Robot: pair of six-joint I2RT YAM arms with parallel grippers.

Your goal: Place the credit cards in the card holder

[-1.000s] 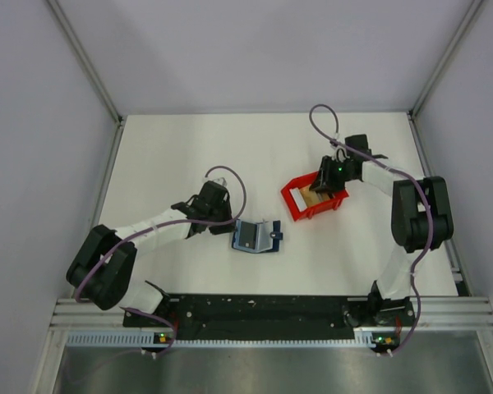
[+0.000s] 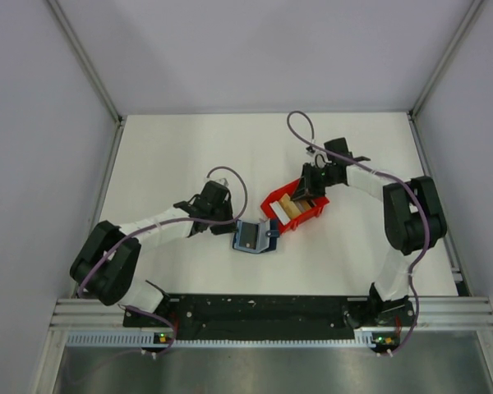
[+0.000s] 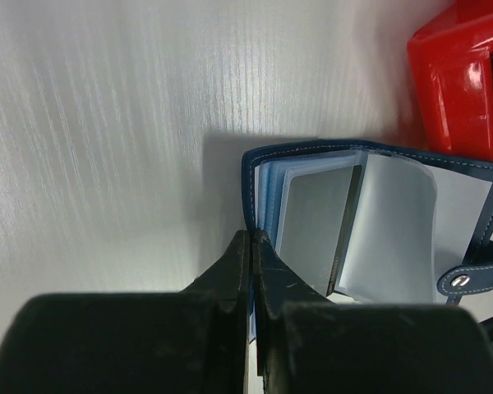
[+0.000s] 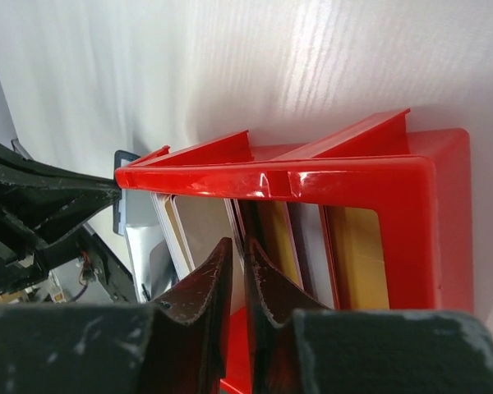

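Observation:
The open card holder [image 2: 248,235], blue-edged with clear sleeves and a snap strap, lies on the table; in the left wrist view my left gripper is shut at its left edge [image 3: 246,180], though whether that edge is between the fingers is unclear. A red box [image 2: 271,201] with several cards in gold, silver and white stands just behind and right of the holder. My right gripper is inside the box, shut on a card [image 4: 205,230] at its edge, as the right wrist view shows.
The table [image 2: 172,148] is clear at the back left and front right. The black left gripper sits close beside the red box in the right wrist view.
My right gripper and the red box have moved left and toward the front, closer to the card holder. The left arm has barely moved.

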